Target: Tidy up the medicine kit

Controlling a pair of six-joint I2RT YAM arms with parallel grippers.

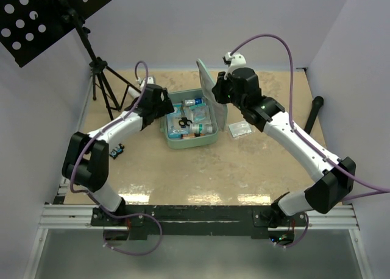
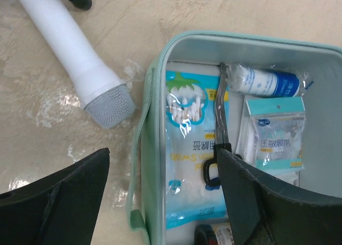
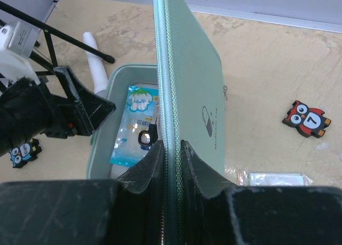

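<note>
The pale green medicine kit stands with its lid upright. My right gripper is shut on the lid's edge. Inside the kit lie a cotton swab bag, black scissors, a bandage roll and a clear packet. In the top view a white-capped bottle lies near the kit's front wall. My left gripper is parted over the kit's left wall, its fingers either side of that wall and nothing clamped between them.
A white microphone-like cylinder lies left of the kit, beside a tripod. A clear packet and an owl figure lie to the right. The front of the table is clear.
</note>
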